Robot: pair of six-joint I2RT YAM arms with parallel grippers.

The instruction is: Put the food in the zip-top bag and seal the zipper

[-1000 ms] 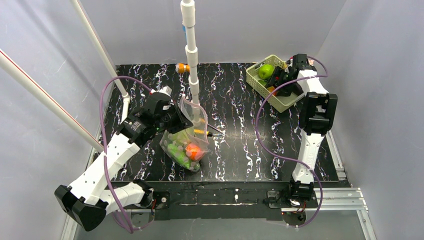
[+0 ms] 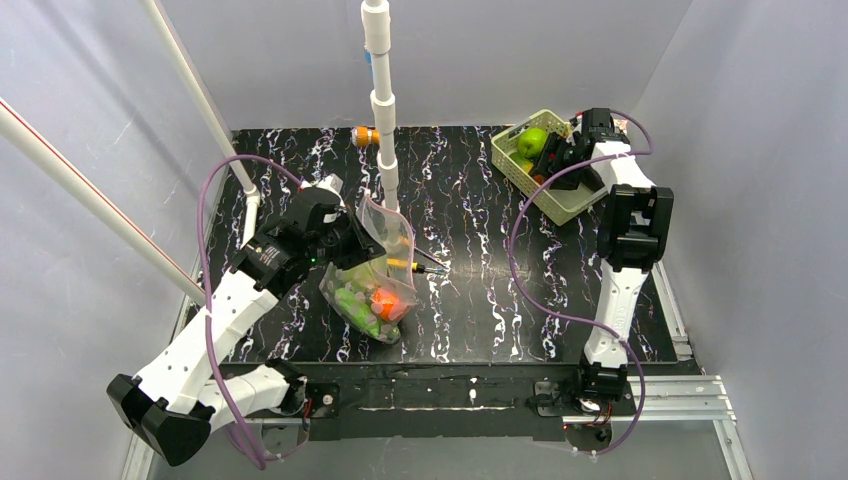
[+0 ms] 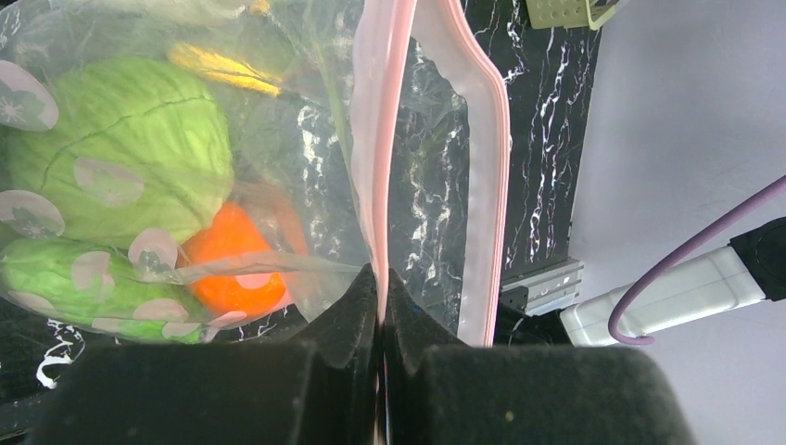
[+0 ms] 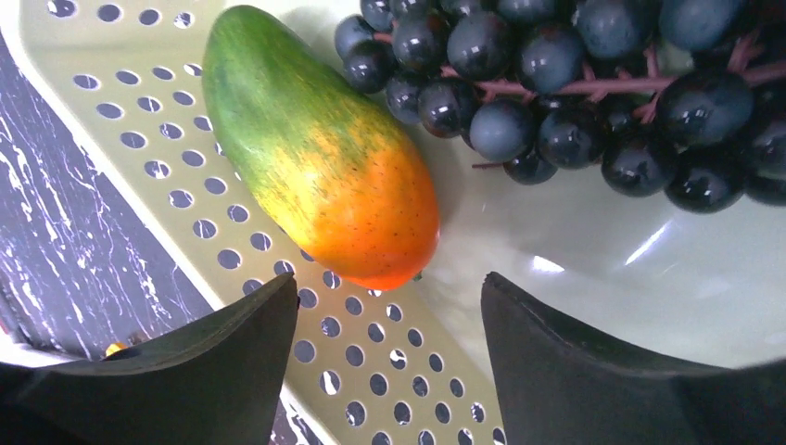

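Note:
A clear zip top bag [image 2: 400, 225] stands at the left of the table, its mouth parted. Through its wall show green items [image 3: 120, 148] and an orange one [image 3: 232, 264]. My left gripper is shut on one edge of the bag's mouth; the opposite zipper edge [image 3: 499, 185] hangs free. At the back right, over the green basket [image 2: 508, 165], is my right gripper, open with nothing between its fingers. Just ahead of those fingers a green-and-orange mango [image 4: 334, 167] lies along the basket's perforated wall. Dark grapes [image 4: 556, 83] lie beside it.
A green apple [image 2: 532, 142] sits in the basket's left part. A yellow-handled tool [image 2: 418, 266] lies behind the bag, and an orange bottle [image 2: 363, 136] by the white pole [image 2: 383, 110]. The table's middle is clear.
Over the basket, the right gripper has shifted slightly. The left arm and the bag have stayed in place.

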